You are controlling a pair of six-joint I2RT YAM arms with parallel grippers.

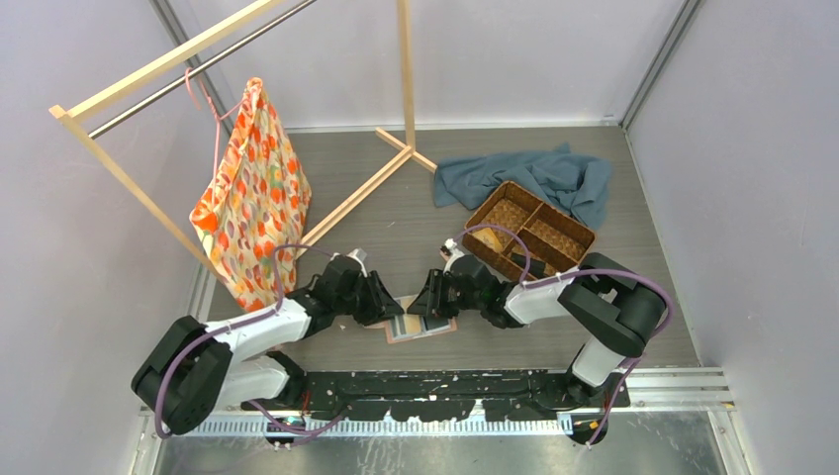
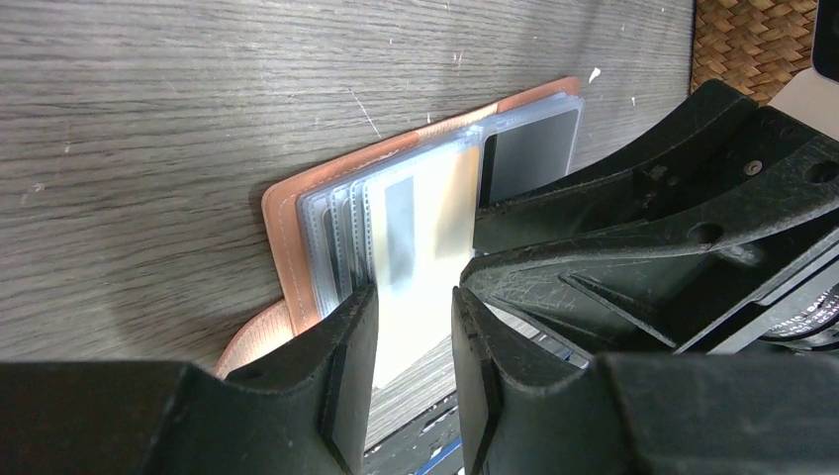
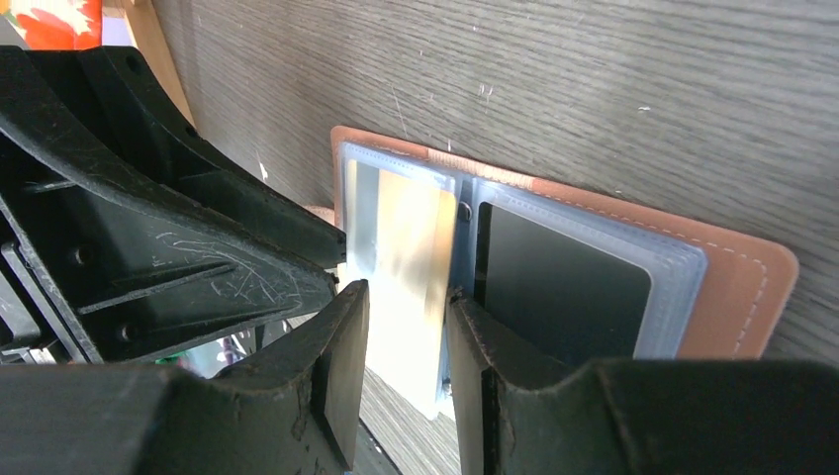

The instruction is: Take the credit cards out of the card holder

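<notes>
The tan card holder (image 2: 282, 237) lies open on the grey table below both grippers, its clear sleeves holding a pale card (image 2: 425, 237) and a dark one (image 3: 559, 287). My left gripper is part open, its fingertips at the pale card's left edge. My right gripper stands open, its fingertips over the pale card near the sleeve edge. In each wrist view the other gripper juts in from the side.
A divided wicker basket (image 1: 554, 233) and a blue cloth (image 1: 524, 178) are at the back right. An orange patterned bag (image 1: 252, 198) hangs from a wooden frame on the left.
</notes>
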